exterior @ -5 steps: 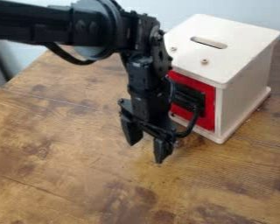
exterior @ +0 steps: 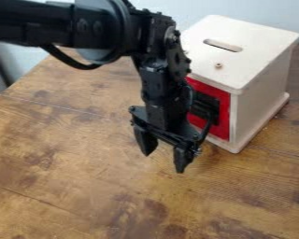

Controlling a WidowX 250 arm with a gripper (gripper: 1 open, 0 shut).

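My black gripper (exterior: pixel 163 153) hangs low over the wooden table, its two fingers pointing down and apart, with nothing visible between them. It is in front of a pale wooden box (exterior: pixel 252 79) with a slot in its top and a red front panel (exterior: pixel 209 91), which the arm partly hides.
The wooden table top (exterior: pixel 78 177) is clear at the left and in the foreground. A pale wall runs behind the table at the back.
Over the last second my gripper has shifted slightly to the right. The box has not moved.
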